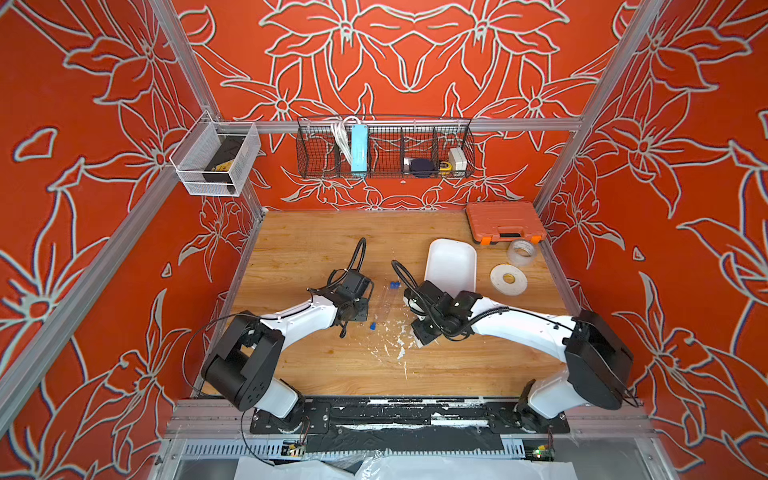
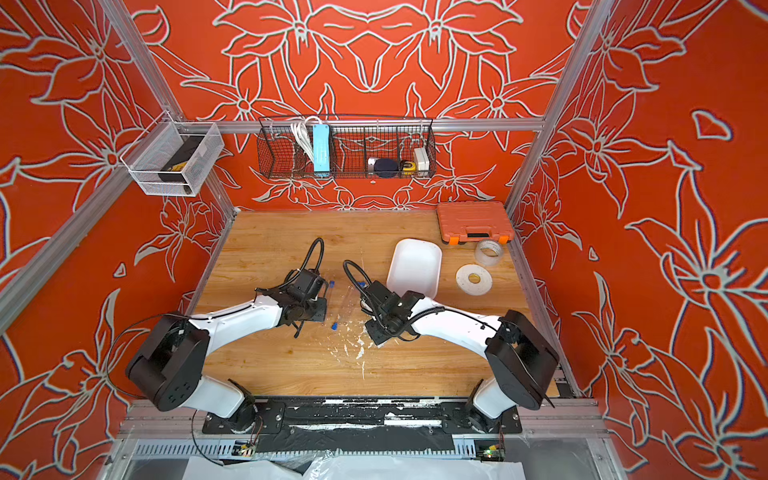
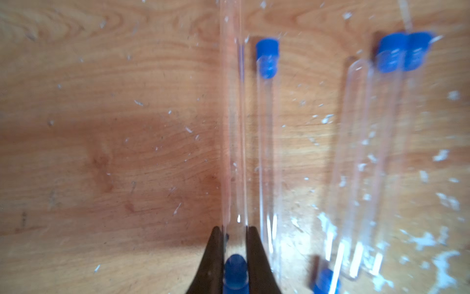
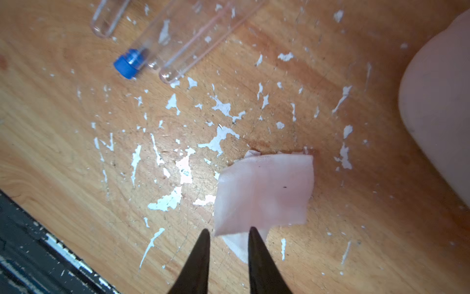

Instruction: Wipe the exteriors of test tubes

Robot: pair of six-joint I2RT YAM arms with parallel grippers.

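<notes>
In the left wrist view a clear test tube (image 3: 233, 127) runs up from my left gripper, which is shut on it at its blue-capped end. More capped tubes lie on the table to the right: a single tube (image 3: 268, 147) close alongside, and a cluster of tubes (image 3: 359, 112) farther off, with caps at both ends of the group. A folded white cloth (image 4: 269, 191) lies on the wood in the right wrist view. My right gripper is over its near edge, fingers parted. Whether either finger touches the cloth cannot be judged.
A white tray (image 1: 451, 265) stands behind the right gripper. Tape rolls (image 1: 509, 279) and an orange case (image 1: 504, 221) sit at the back right. White flecks mark the bare tabletop between the arms. The left rear of the table is clear.
</notes>
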